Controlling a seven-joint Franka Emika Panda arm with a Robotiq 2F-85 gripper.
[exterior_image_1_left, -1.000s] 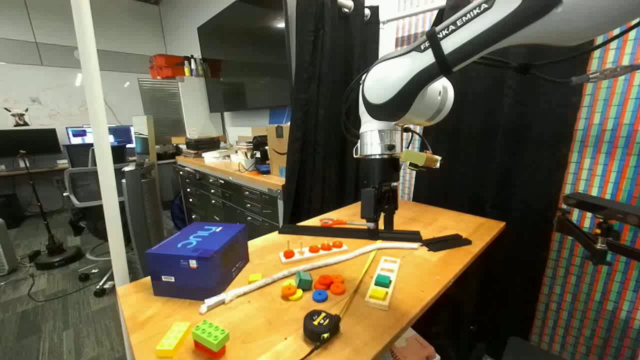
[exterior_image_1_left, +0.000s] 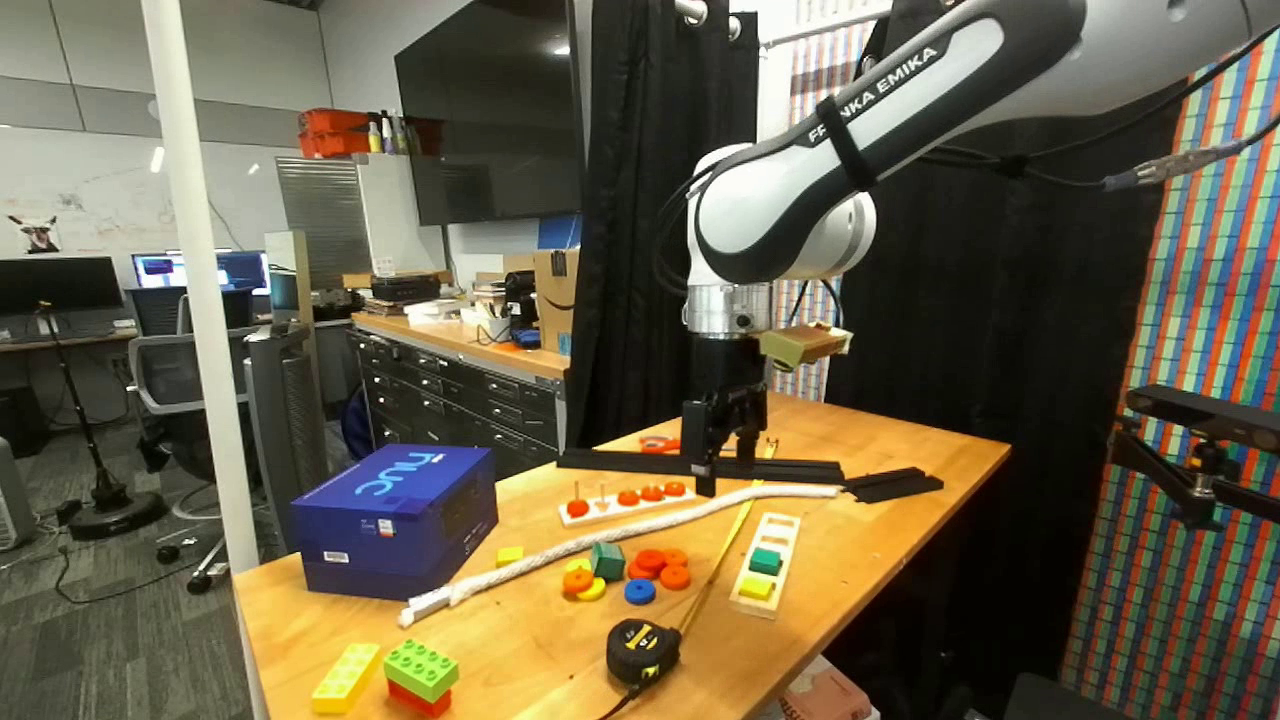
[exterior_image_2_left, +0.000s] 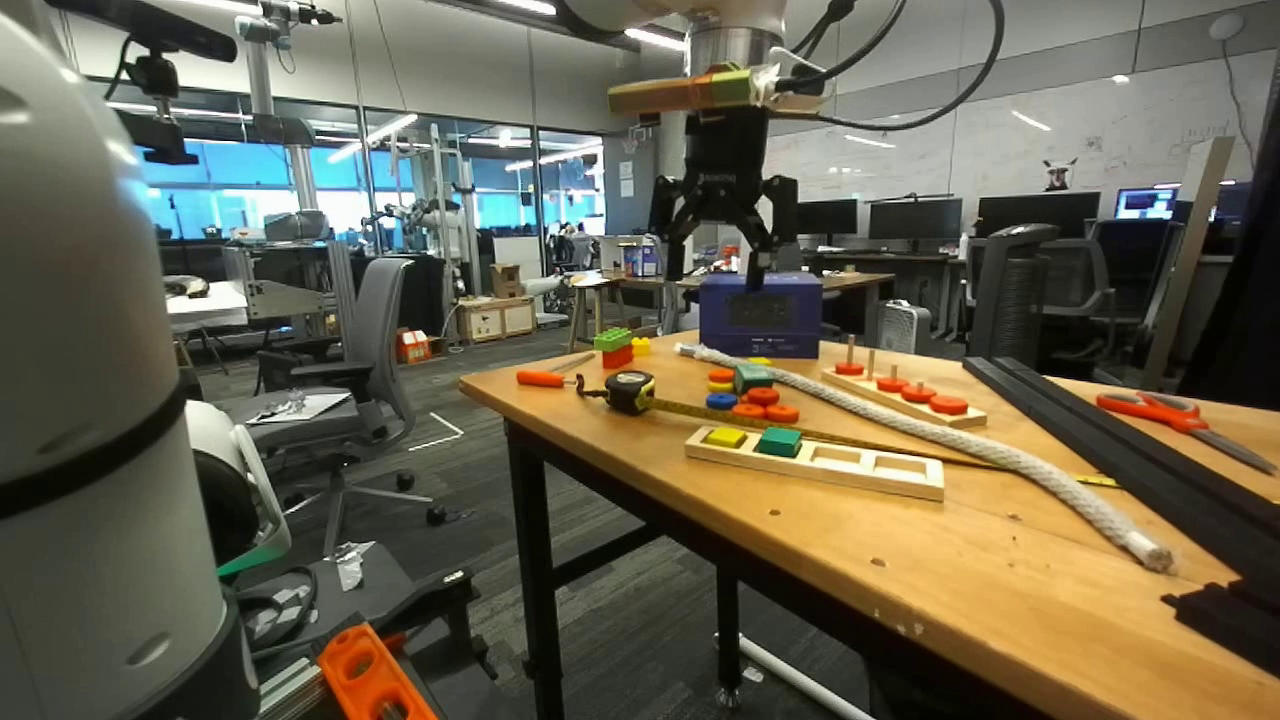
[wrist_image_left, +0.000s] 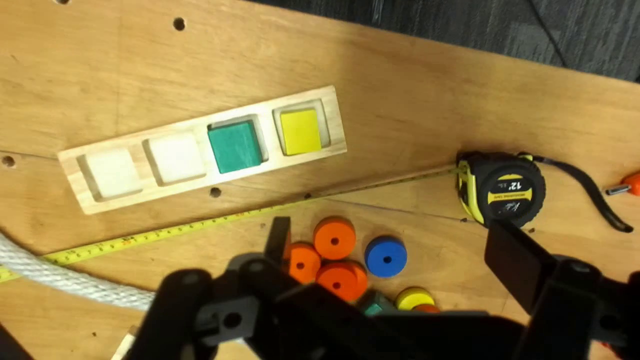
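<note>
My gripper is open above the table, its fingers wide apart and nothing held between them. Below it in the wrist view lie several orange discs (wrist_image_left: 334, 238), a blue disc (wrist_image_left: 386, 256) and a yellow disc (wrist_image_left: 414, 297). A dark green block (wrist_image_left: 376, 305) beside them is partly hidden by the gripper. A wooden tray (wrist_image_left: 202, 127) has four-sided recesses in a row: a green block (wrist_image_left: 235, 147) and a yellow block (wrist_image_left: 301, 132) sit in two of them at one end, and the others are empty. In exterior view 2 the gripper (exterior_image_2_left: 716, 266) hangs well clear of the tabletop.
A tape measure (exterior_image_1_left: 642, 652) has its yellow blade drawn out between tray and discs. White rope (exterior_image_1_left: 624, 528) crosses the table. Also here are a peg board with red rings (exterior_image_1_left: 627, 499), a blue box (exterior_image_1_left: 396, 520), toy bricks (exterior_image_1_left: 421, 670), scissors (exterior_image_2_left: 1149, 410) and black rails (exterior_image_2_left: 1068, 448).
My arm and gripper have shifted left and slightly lower in exterior view 1. The objects on the table look unmoved.
</note>
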